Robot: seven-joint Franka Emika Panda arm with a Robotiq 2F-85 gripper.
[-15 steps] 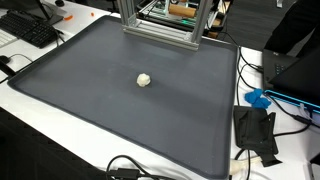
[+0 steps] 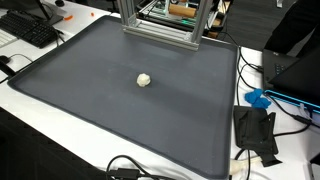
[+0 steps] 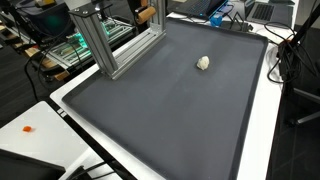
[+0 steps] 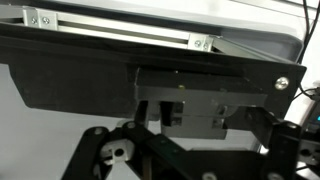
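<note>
A small, cream-white, lumpy object lies alone on the dark grey mat, a little above its middle in exterior view 1. In exterior view 2 the same white lump sits toward the far right part of the mat. My gripper shows only in the wrist view, at the bottom, its dark fingers spread apart to left and right. It is open, and I see no held object. The white lump does not appear in the wrist view, and neither exterior view shows the gripper.
A metal frame stands along one edge of the mat. A black plate and metal rails cross the wrist view. Beside the mat are a keyboard, a blue item, black cloth-like things and cables. Most of the mat is bare.
</note>
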